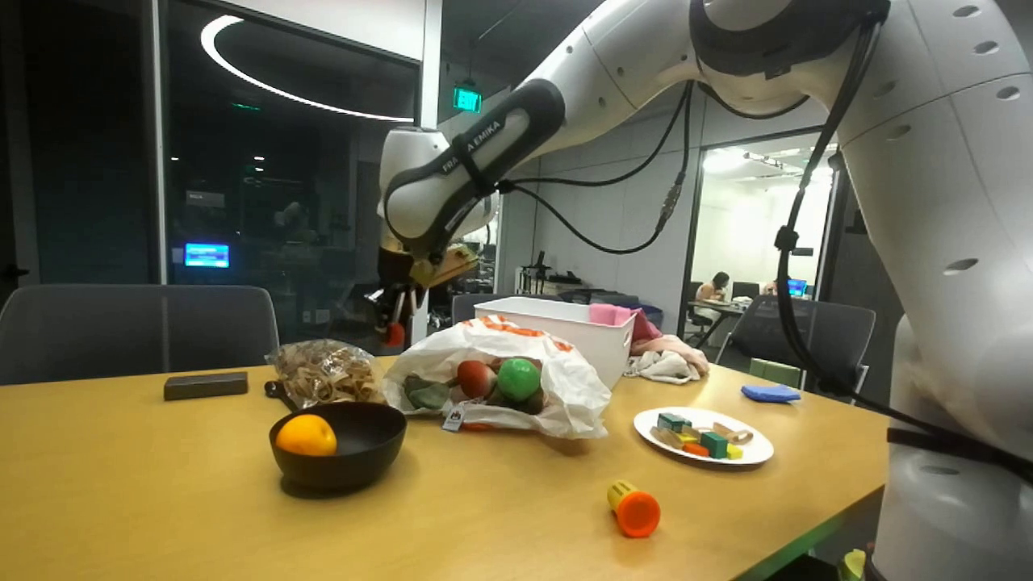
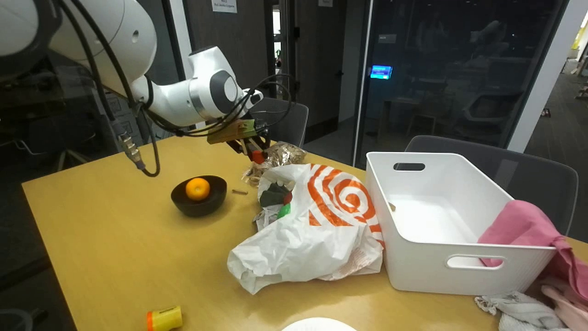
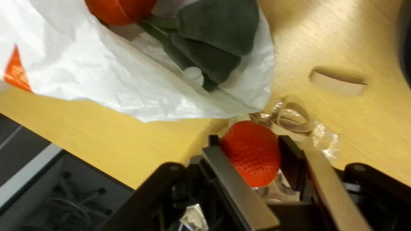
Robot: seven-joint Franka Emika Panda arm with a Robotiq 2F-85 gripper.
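Observation:
A red, dimpled round object [image 3: 252, 152] is pinched between the fingers of my gripper, which is shut on it. In exterior view 1 the gripper [image 1: 395, 324] hangs above the table, behind the bowl and near the left end of the white plastic bag [image 1: 571, 392]. The bag lies with its mouth open, showing a red fruit [image 1: 474, 378], a green ball [image 1: 519, 378] and a dark green leafy item [image 3: 217, 27]. The black bowl [image 1: 358, 465] holds an orange [image 1: 307, 436] and stands apart from the gripper.
A clear bag of tan strips [image 1: 334, 373] lies below the gripper. The white bin [image 2: 441, 265] with pink cloth [image 2: 518, 223] stands beside the plastic bag. A plate of blocks [image 1: 658, 442] and a yellow-orange cup [image 1: 636, 512] lie at the right. The table's front left is clear.

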